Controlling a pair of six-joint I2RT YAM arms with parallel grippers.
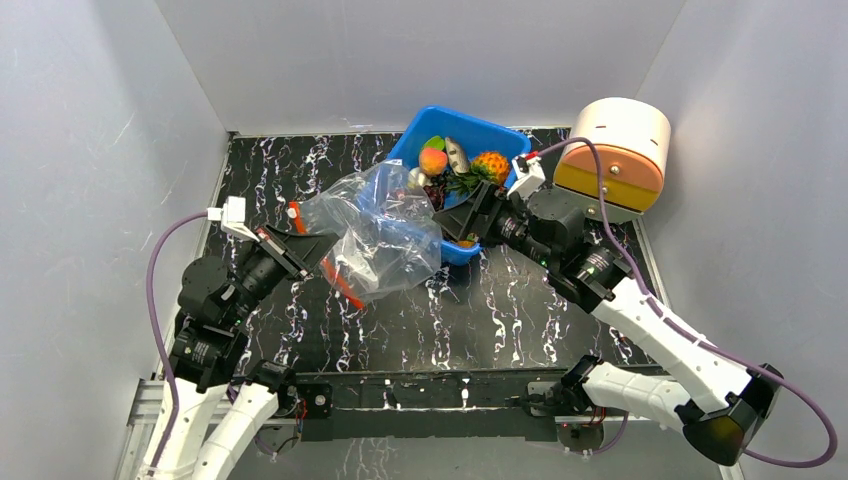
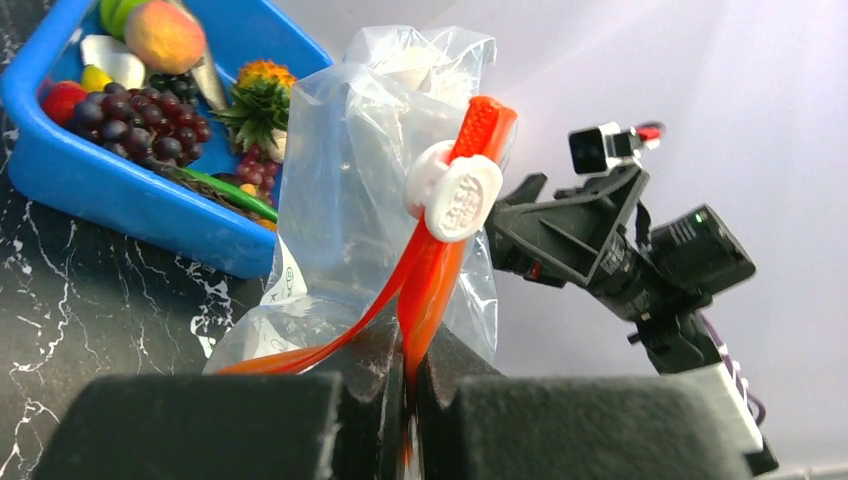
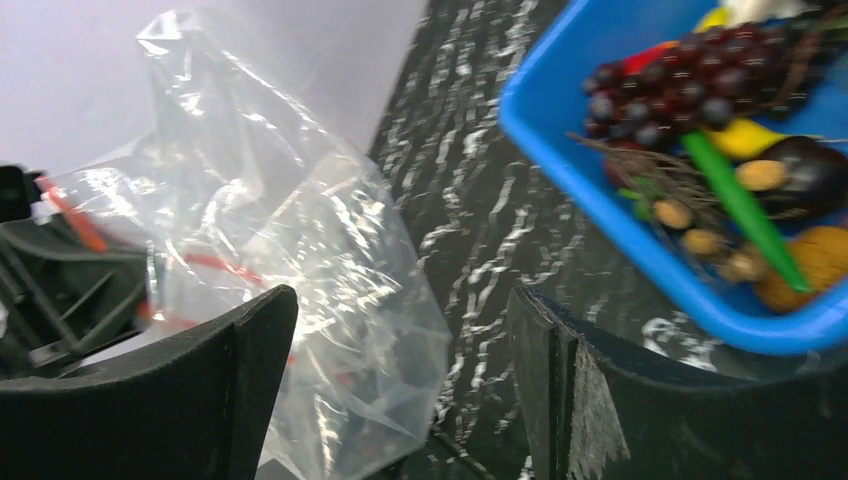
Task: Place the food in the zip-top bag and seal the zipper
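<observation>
My left gripper [image 1: 334, 246] is shut on the orange zip edge of the clear zip top bag [image 1: 398, 245], holding it in the air. In the left wrist view the strip rises from between the fingers to the white slider [image 2: 462, 200] near its upper end. Limp and creased, the bag hangs to the right of that gripper in the top view. My right gripper stands open, its fingers wide apart; loose film shows by its left finger, and contact cannot be told. The food, including dark grapes [image 2: 140, 122], a peach [image 1: 432, 161] and a pineapple [image 1: 491, 166], lies in the blue basket [image 1: 480, 128].
At the back right stands a white and orange drawer box [image 1: 612, 155]. The bag overlaps the basket's left side from above. Bare black marbled table [image 1: 500, 320] lies in front of the basket.
</observation>
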